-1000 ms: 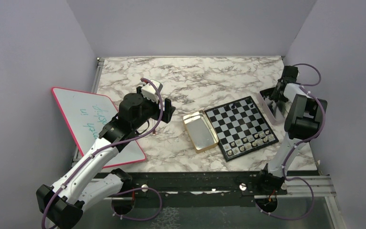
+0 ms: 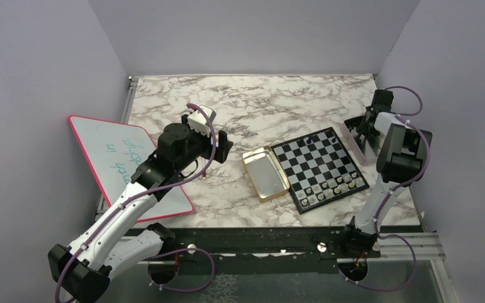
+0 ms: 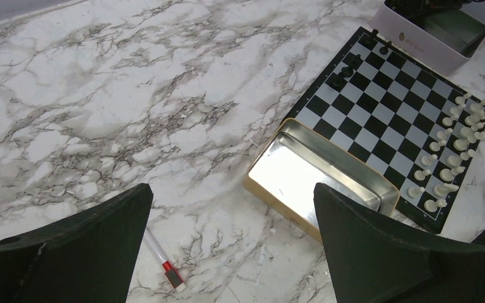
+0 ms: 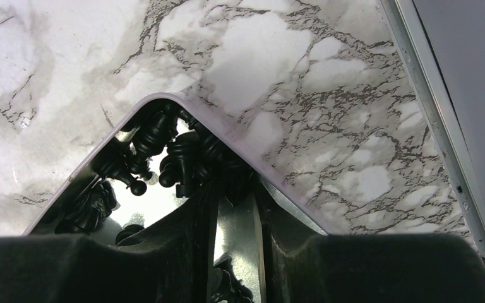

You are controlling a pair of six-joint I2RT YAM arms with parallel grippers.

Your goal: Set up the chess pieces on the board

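The chessboard (image 2: 316, 165) lies right of the table's middle. White pieces (image 3: 453, 161) fill two rows along one side, and several black pieces (image 3: 347, 72) stand at the opposite side. More black pieces (image 4: 155, 132) lie jumbled in the pale pink box (image 2: 352, 144) beside the board. My right gripper reaches down into that box near its corner. Its fingers (image 4: 192, 233) are parted by a narrow gap, with a dark piece just beyond their tips; no grasp on it shows. On the left, over the table, my left gripper stands open and empty.
An empty gold-rimmed tin (image 2: 265, 173) touches or nearly touches the board's left edge. A marker (image 3: 164, 262) lies below the left gripper, and a whiteboard (image 2: 123, 164) rests at far left. The table's back is clear.
The right arm has shifted very slightly at the box, its gripper staying inside. The left arm, board and tin have not moved.
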